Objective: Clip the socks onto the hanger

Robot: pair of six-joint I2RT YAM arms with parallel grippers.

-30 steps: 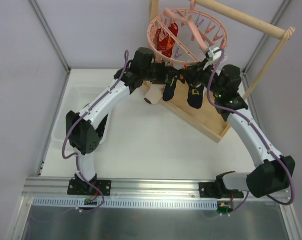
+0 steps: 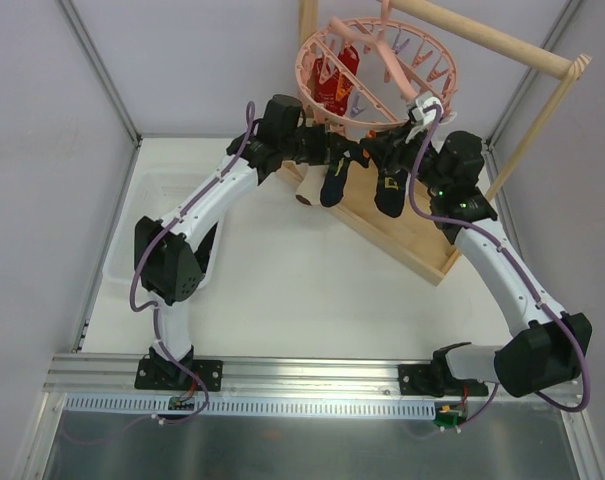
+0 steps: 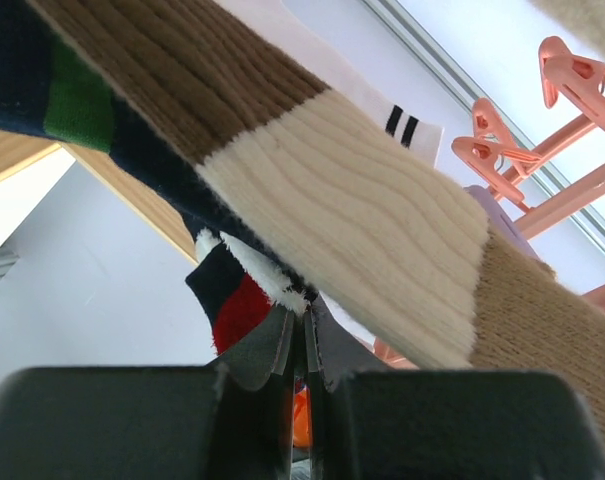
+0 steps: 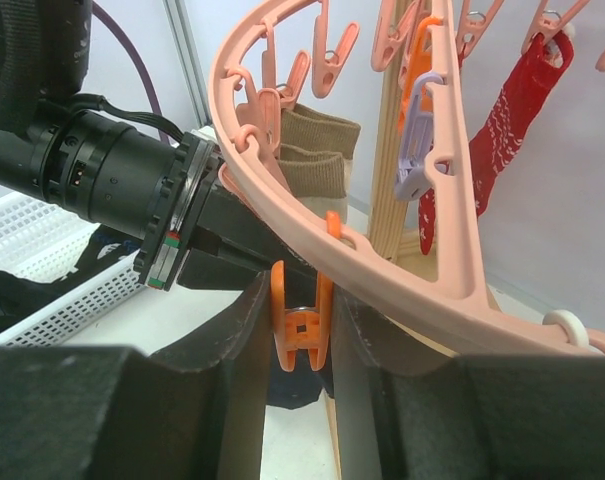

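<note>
The pink round hanger point(image 2: 307, 75) hangs at the top with clips around its rim. Close under its front rim, my left gripper is shut on a dark striped sock point(image 3: 217, 285), whose white inner edge shows at the fingertips. That sock point(image 2: 334, 183) hangs down in the top view. Facing it, my right gripper is shut on an orange clip point(image 4: 303, 328) on the rim. Whether the sock's edge lies inside the clip is hidden. Another dark sock point(image 2: 390, 193) hangs below the right gripper.
A beige-and-brown sock point(image 3: 352, 205) crosses close before the left wrist camera. A red sock point(image 2: 336, 80) hangs at the hanger's back left. The white basket point(image 2: 162, 182) with dark cloth stands at the left. A wooden stand point(image 2: 387, 235) carries the hanger; the table's front middle is clear.
The dark sock at my left gripper has swung slightly left and down, and the beige sock beside it has shifted a little right. My left arm has moved slightly; the right has barely moved.
</note>
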